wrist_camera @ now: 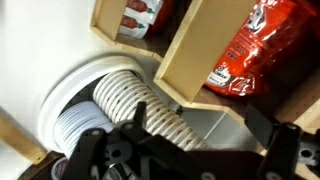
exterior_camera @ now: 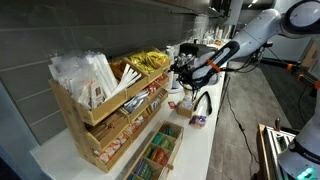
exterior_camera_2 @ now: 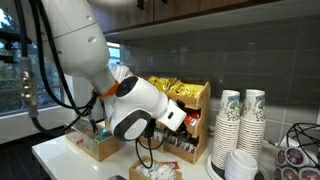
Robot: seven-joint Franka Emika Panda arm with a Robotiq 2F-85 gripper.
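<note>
My gripper is open in the wrist view, its two dark fingers apart at the lower left and right with nothing held between them. Beneath it lie the edge of a wooden rack (wrist_camera: 185,62) and a ribbed stack of paper cups (wrist_camera: 155,118). A red shiny packet (wrist_camera: 245,50) sits in one rack compartment, and red-and-white packets (wrist_camera: 140,15) fill another. From the second exterior view, the gripper (exterior_camera_2: 176,122) hangs in front of the rack, left of the tall cup stacks (exterior_camera_2: 225,130). The first exterior view shows the arm (exterior_camera: 205,70) at the rack's far end.
White lids (exterior_camera_2: 240,166) stand stacked beside the cups. Along the wall, the rack's upper tier holds utensils (exterior_camera: 128,76) and yellow packets (exterior_camera: 148,60). An open divided box (exterior_camera: 158,155) rests on the white table (exterior_camera: 200,145), whose near right part is bare.
</note>
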